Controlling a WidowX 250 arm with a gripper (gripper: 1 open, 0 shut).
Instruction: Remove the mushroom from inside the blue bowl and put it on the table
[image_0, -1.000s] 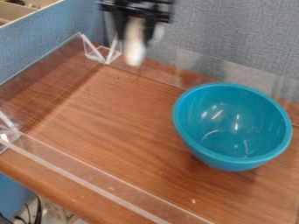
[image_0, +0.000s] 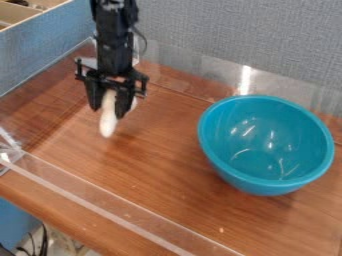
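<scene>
A pale, whitish mushroom (image_0: 108, 115) hangs below the black gripper (image_0: 112, 98), pinched between its fingers. The gripper is shut on it over the left part of the wooden table (image_0: 154, 180). Part of the mushroom is hidden by the fingers, and whether its lower end touches the wood I cannot tell. The blue bowl (image_0: 267, 180) stands at the right of the table, well away from the gripper. Its inside looks empty.
Bare wood lies between the gripper and the bowl. Grey walls (image_0: 241, 35) close off the back and a blue-grey one the left. A clear strip (image_0: 114, 210) runs along the front edge.
The gripper carried the mushroom leftward and lowered it toward the table at the left. The bowl has stayed where it was.
</scene>
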